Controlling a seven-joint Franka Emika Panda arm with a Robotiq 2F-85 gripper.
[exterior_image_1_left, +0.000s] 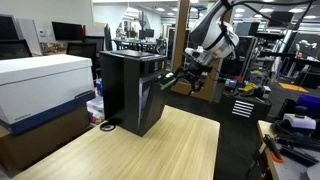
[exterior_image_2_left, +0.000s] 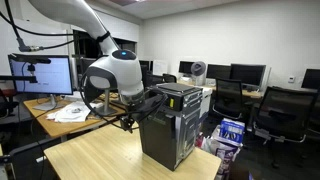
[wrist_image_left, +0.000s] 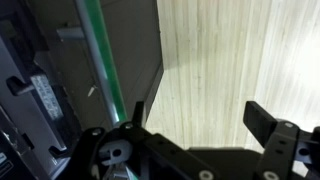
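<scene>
My gripper is open in the wrist view, with pale tabletop showing between its fingers and nothing held. Close by its left finger runs a green-edged glass-like strip (wrist_image_left: 101, 50) along a dark panel. That panel seems to belong to the black and grey boxy appliance (exterior_image_1_left: 124, 88), which stands upright on the table. From the other side, the appliance (exterior_image_2_left: 172, 128) shows its grey side and slatted front. The white arm (exterior_image_2_left: 118, 74) reaches to its upper edge, where the fingertips are too small to make out.
The wooden table (exterior_image_1_left: 140, 155) is bare in front of the appliance. White and blue storage boxes (exterior_image_1_left: 42, 85) are stacked on the left. A small black round item (exterior_image_1_left: 107, 126) lies by the appliance's base. Colourful packages (exterior_image_2_left: 228, 135) stand behind it.
</scene>
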